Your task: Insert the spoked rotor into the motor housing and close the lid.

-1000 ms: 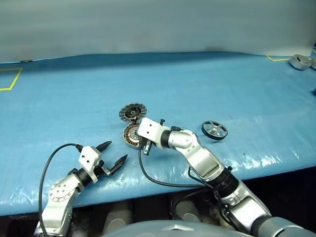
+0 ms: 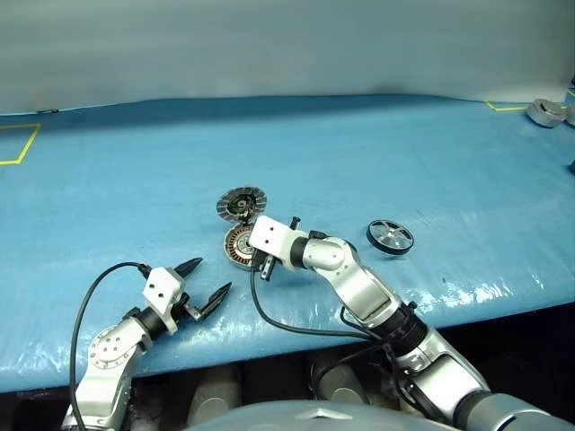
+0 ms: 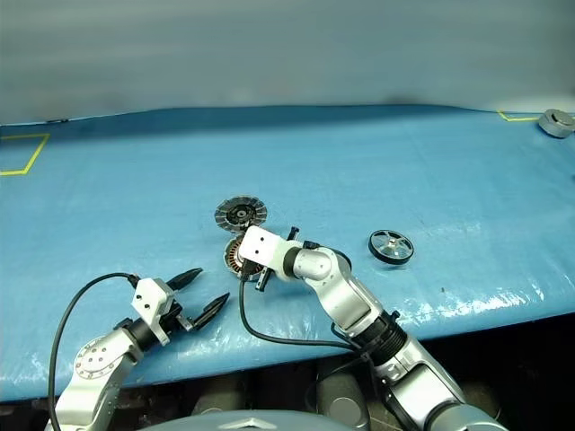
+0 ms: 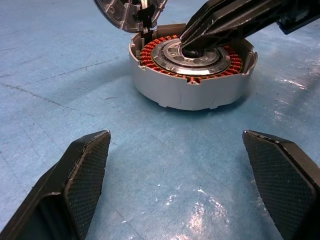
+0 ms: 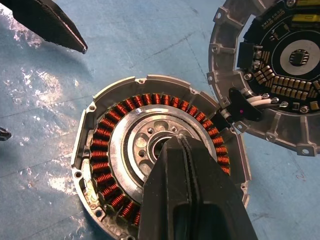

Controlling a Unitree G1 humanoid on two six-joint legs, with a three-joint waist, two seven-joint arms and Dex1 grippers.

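Note:
The motor housing (image 5: 81, 145), grey with a ring of copper coils, sits on the blue table with its bearing hub uncovered. Hinged to it, the lid (image 5: 225, 50) lies folded back, circuit board showing. At the hub's centre my right gripper is shut, its tips touching or just over the bore with nothing visible between them. The spoked rotor (image 2: 391, 235) rests apart on the table, right of the right arm. My left gripper stands open in front of the housing, its pads (image 4: 91, 185) wide apart and only table between them.
Several grey cylindrical parts (image 2: 544, 113) stand at the far right edge. Yellow tape (image 2: 27, 144) marks the left back. Much of the table (image 2: 314, 144) behind the housing is bare. The right arm's cable (image 2: 305, 330) loops near the front edge.
The right gripper has moved very slightly across at the housing. The left gripper, housing, lid and rotor stay where they were.

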